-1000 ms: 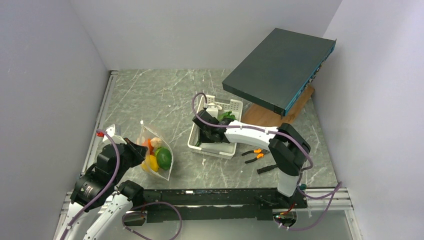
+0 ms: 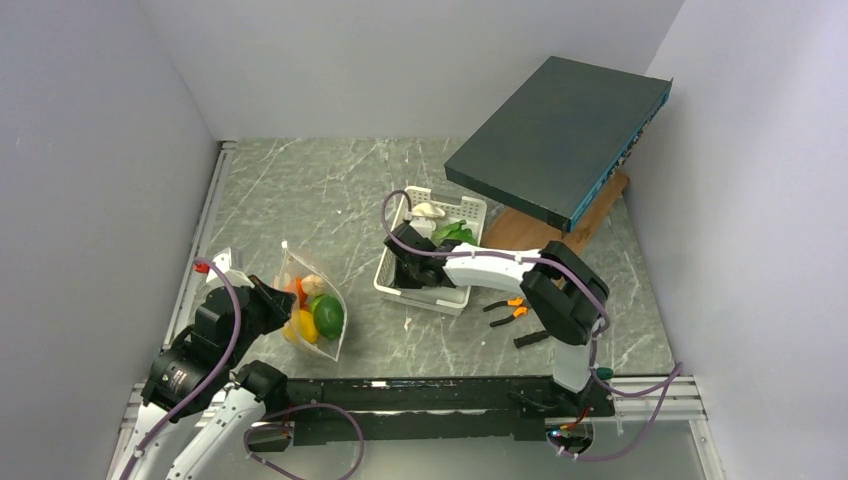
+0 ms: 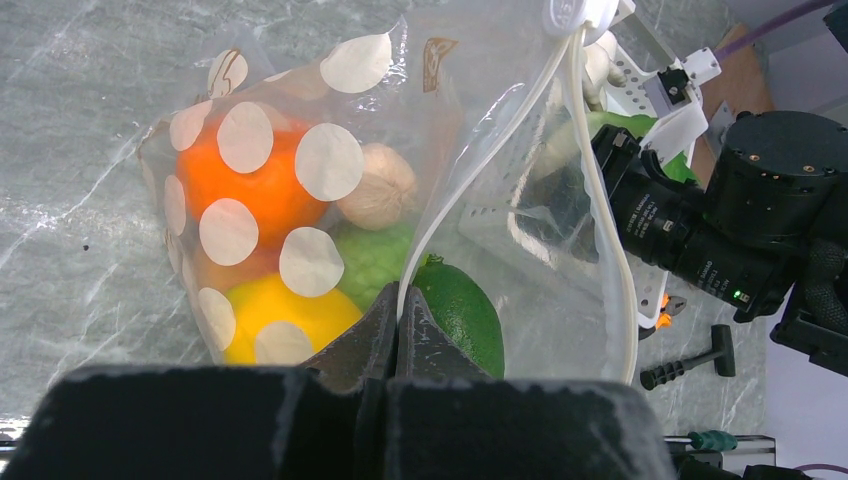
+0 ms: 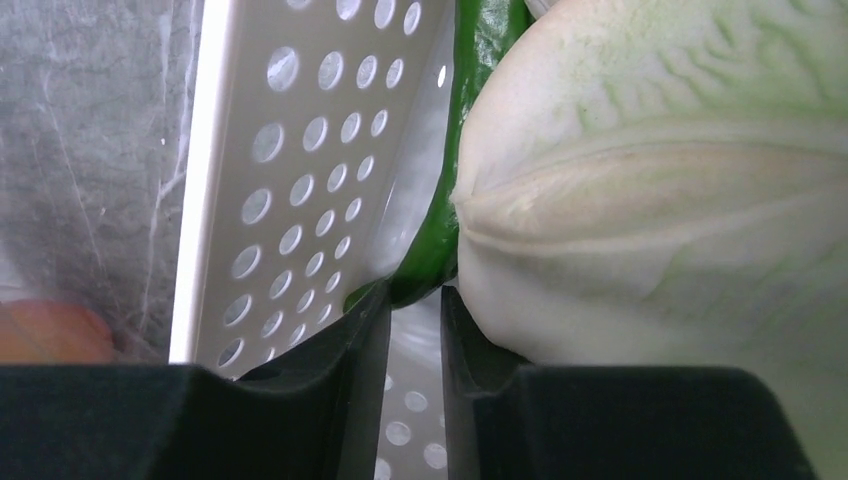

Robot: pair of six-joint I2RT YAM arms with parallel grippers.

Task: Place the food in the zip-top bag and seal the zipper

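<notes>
In the left wrist view, the clear zip top bag [image 3: 440, 150] with white dots stands with its mouth spread. Inside it are an orange item [image 3: 215, 165], a yellow one [image 3: 262, 300], a brown round one [image 3: 380, 190] and a dark green avocado-like one [image 3: 465, 315]. My left gripper is shut on the bag's rim. Down in the white basket [image 4: 225, 180], my right gripper is part open at the lower end of a long green pepper [image 4: 435, 240]. The pepper's end lies at the fingertips; a gap shows between the fingers. Pale leafy cabbage [image 4: 640, 230] lies close on the right.
A large dark box [image 2: 560, 135] leans over a wooden board [image 2: 520, 230] at the back right. Orange-handled pliers [image 2: 518, 312] and a black hammer [image 2: 532, 339] lie right of the basket. Table space behind the bag is clear.
My right gripper has shifted slightly toward the front and left inside the basket, lower over the pepper's end. The left arm and the bag have stayed in place.
</notes>
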